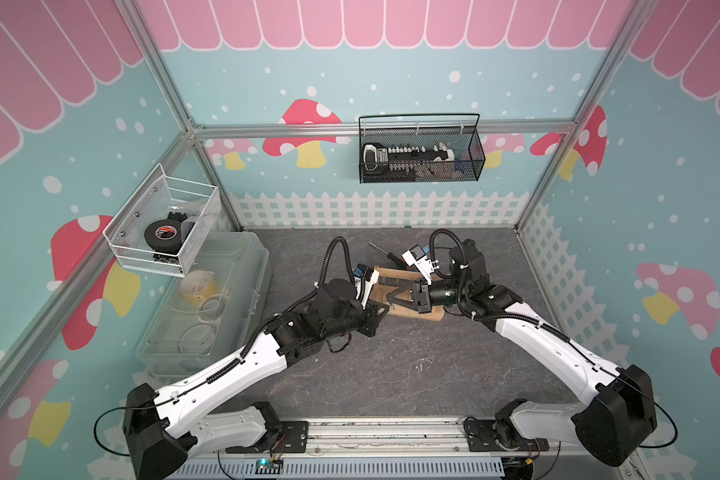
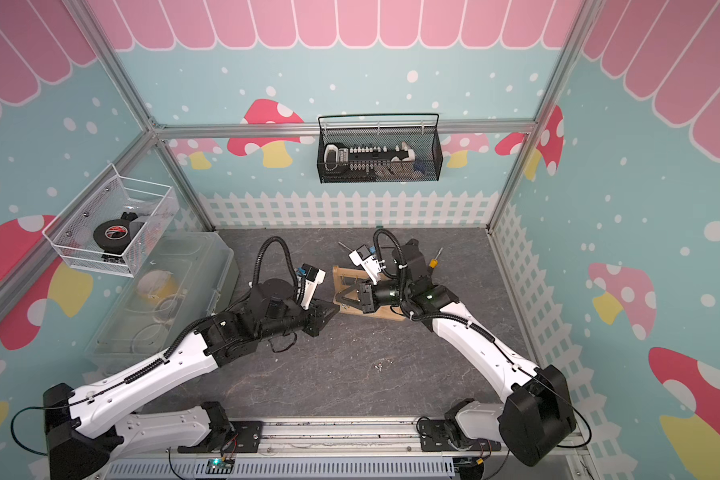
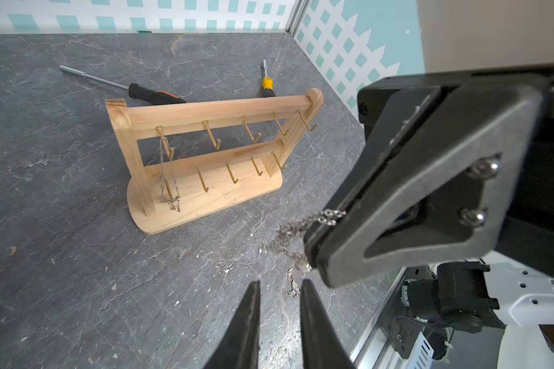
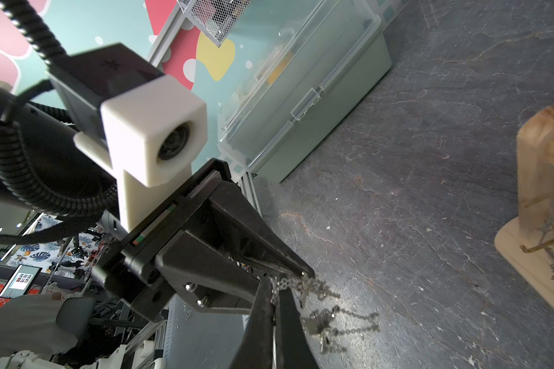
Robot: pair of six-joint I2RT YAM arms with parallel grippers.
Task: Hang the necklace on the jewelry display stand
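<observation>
A bunched silver chain hangs at the tip of my right gripper, which is shut on it. My left gripper is just beside it, low in its wrist view; whether its fingers touch the chain is unclear. The wooden display stand with brass hooks is behind both grippers, one chain hanging at its left end.
A screwdriver and a yellow-handled screwdriver lie behind the stand. A clear plastic box stands left. More small chain pieces lie on the open front tabletop.
</observation>
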